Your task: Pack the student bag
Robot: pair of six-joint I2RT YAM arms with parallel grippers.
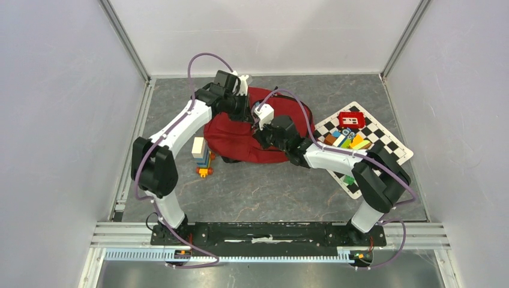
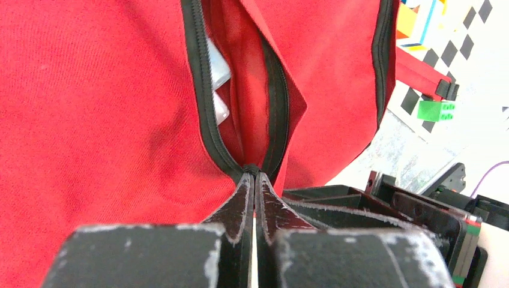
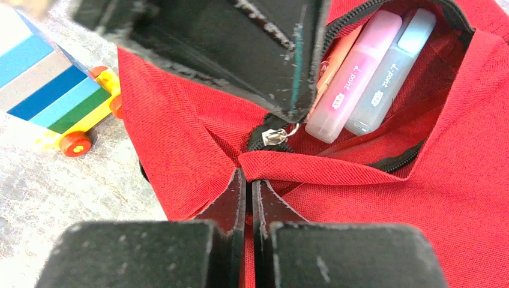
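Observation:
The red bag [image 1: 234, 141] lies on the table with its black zipper [image 2: 207, 108] part open. Inside the gap, a pink highlighter [image 3: 360, 69] and a blue-grey highlighter [image 3: 393, 72] show, with an orange item [image 3: 337, 60] beside them. My left gripper is shut on the zipper pull at the end of the opening. Its metal slider [image 3: 275, 137] lies right by the left fingertip. My right gripper is shut at the fold of red fabric below the slider; nothing clearly shows gripped between its tips.
A block stack on a wheeled yellow base [image 1: 204, 172] stands left of the bag. To the right lies a checkered board [image 1: 393, 146] bearing a red tray [image 1: 352, 119] and several coloured blocks. Both grippers are close together over the bag. The front table area is clear.

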